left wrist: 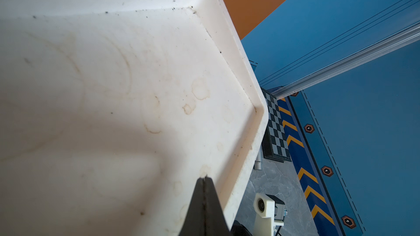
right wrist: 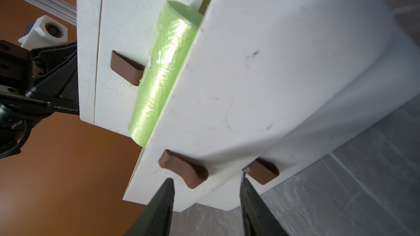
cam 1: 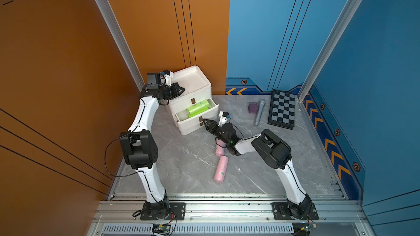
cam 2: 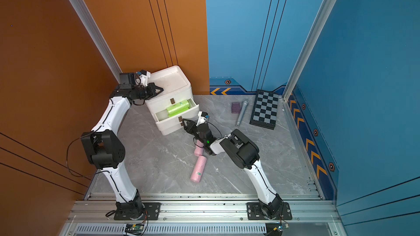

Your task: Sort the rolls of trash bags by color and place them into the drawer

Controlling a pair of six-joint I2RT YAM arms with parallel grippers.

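The white drawer unit (cam 1: 187, 78) has its middle drawer pulled out, holding a green roll (cam 1: 197, 107). My left gripper is shut, nothing visible between its fingers, over the stained top tray (left wrist: 131, 83). My right gripper stands open in front of the open drawer's brown pull tab (right wrist: 182, 166), with a lower tab (right wrist: 261, 170) beside it. Two pink rolls lie on the table: one (cam 1: 219, 150) partly hidden under my right arm, the other (cam 1: 221, 169) nearer the front.
A purple block (cam 1: 252, 107), a grey cylinder (cam 1: 259, 113) and a checkerboard (cam 1: 281, 107) lie at the back right. The front right of the table is clear apart from my right arm.
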